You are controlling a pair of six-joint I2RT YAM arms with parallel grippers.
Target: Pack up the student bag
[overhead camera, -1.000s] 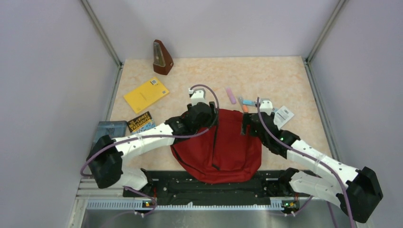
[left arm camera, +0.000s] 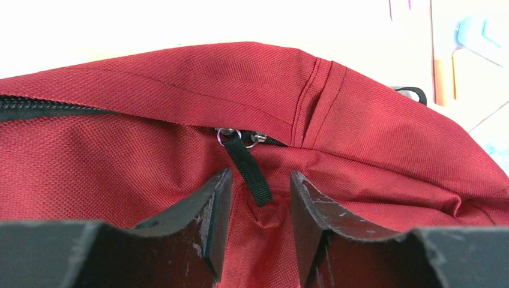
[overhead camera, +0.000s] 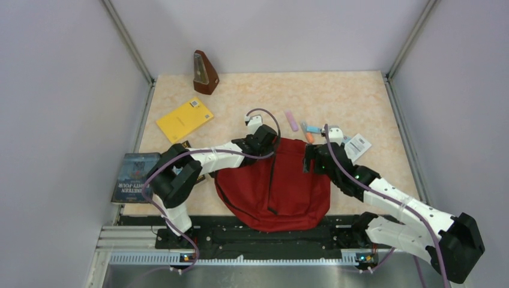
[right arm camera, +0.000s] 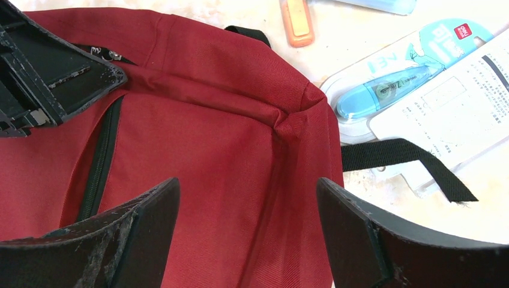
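The red bag [overhead camera: 294, 186] lies flat at the table's front middle, its top end toward the back. In the left wrist view a black zipper pull [left arm camera: 247, 171] hangs from metal rings below the bag's top flap. My left gripper is partly open, its fingertips to either side of the pull's lower end; no contact shows. My right gripper stands wide open above the right part of the bag, only red fabric visible between its fingers. The left gripper's dark body enters the right wrist view at the left.
A yellow book [overhead camera: 184, 119] and a metronome [overhead camera: 205, 73] stand back left, a dark book [overhead camera: 132, 180] at the left edge. An orange item [right arm camera: 297, 23] and a blue correction tape pack [right arm camera: 384, 93] lie beyond the bag's top right. The back middle is clear.
The left arm's elbow has swung rightward, uncovering the dark book at left, and its gripper has shifted slightly right over the bag's top. The right arm has hardly moved; the bag lies as before.
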